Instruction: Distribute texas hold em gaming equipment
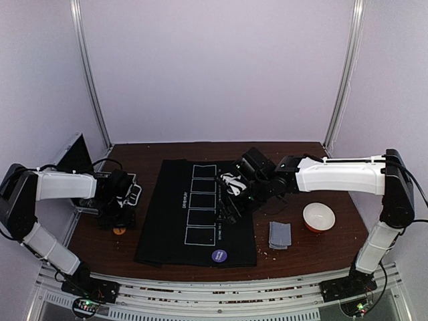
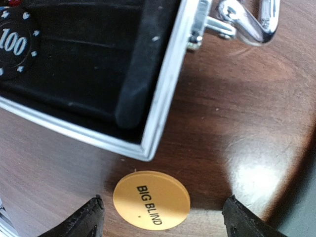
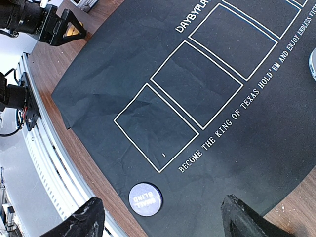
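Note:
My left gripper is open, its fingertips either side of an orange BIG BLIND disc (image 2: pixel 150 192) lying on the table beside the open case (image 2: pixel 143 150); a 100 chip (image 2: pixel 12 42) shows inside. The black mat (image 1: pixel 167 241) lies mid-table, a SMALL BLIND disc (image 3: pixel 145 199) near its front edge. My right gripper stands open above the mat with nothing between its fingers. Grey cards (image 1: pixel 280 235) lie right of the mat.
A white bowl (image 1: pixel 318 214) sits at the right of the table. Bare wood (image 1: pixel 144 154) shows along the back and left of the mat.

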